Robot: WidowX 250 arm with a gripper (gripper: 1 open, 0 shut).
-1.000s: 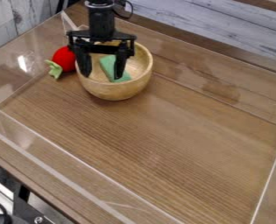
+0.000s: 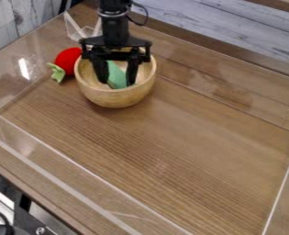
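My black gripper (image 2: 116, 57) points down into a wooden bowl (image 2: 125, 95) at the upper middle of the view, its fingers (image 2: 100, 62) over a green object (image 2: 116, 77) inside. The gripper's body covers part of that green object, and I cannot make out whether the fingers hold it. A red object with a green top (image 2: 67, 62) lies just left of the bowl on the table.
The wooden table (image 2: 181, 161) is clear to the right and in front of the bowl. A pale wall stands at the back right, and the table's edge runs along the left.
The gripper has moved lower into the bowl, and its fingers now sit closer around the green object, covering more of it.
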